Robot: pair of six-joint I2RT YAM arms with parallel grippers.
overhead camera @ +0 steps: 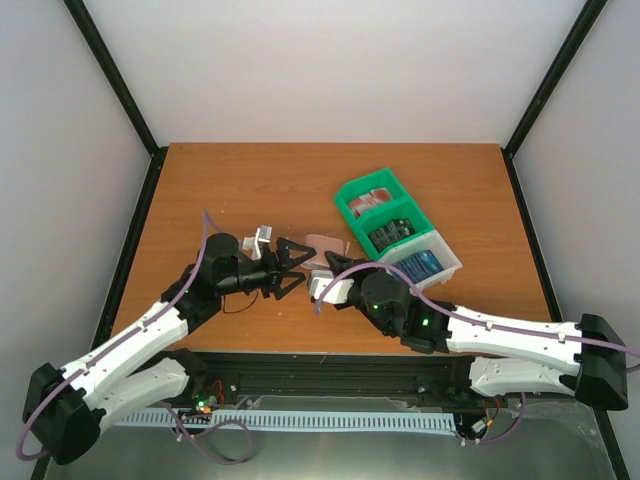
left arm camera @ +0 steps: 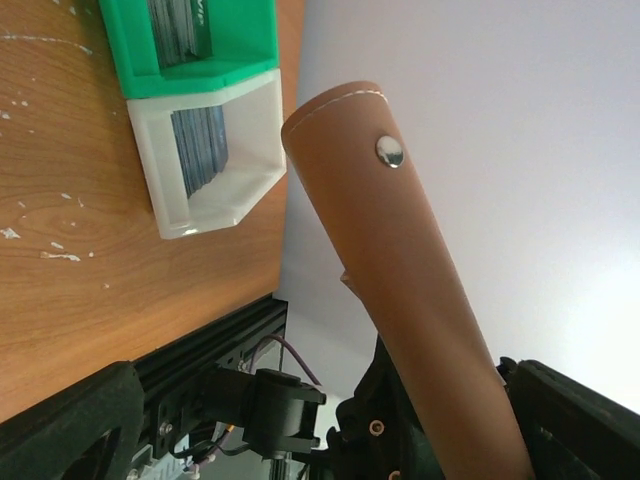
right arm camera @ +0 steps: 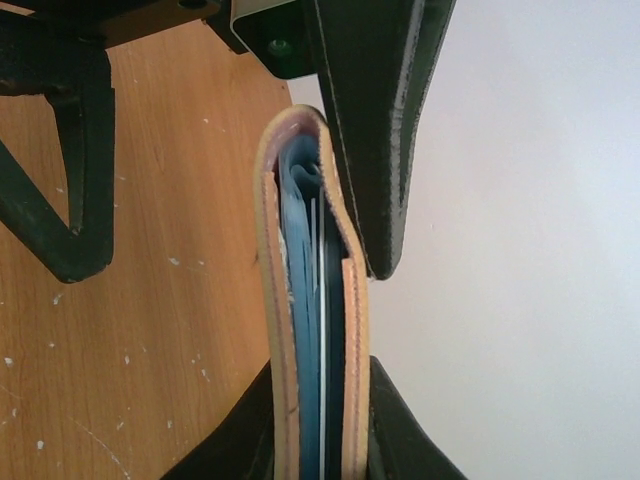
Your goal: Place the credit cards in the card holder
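A tan leather card holder is held up between my two arms, with blue sleeves and thin white card edges showing along its side in the right wrist view. My right gripper is shut on the holder [right arm camera: 355, 330]. My left gripper stands open, its fingers wide apart and the holder lying between them in the left wrist view. In the right wrist view one left finger [right arm camera: 375, 170] is close beside the holder; whether it touches cannot be told. Blue cards [left arm camera: 200, 150] are in the white bin, and dark cards [overhead camera: 391, 234] and red cards [overhead camera: 370, 201] in the green bins.
Joined open bins, green [overhead camera: 412, 208] and white [overhead camera: 446, 256], stand at the right of the table beside my right arm. The back and left of the wooden table [overhead camera: 250, 180] are clear. Both grippers are close together above its middle.
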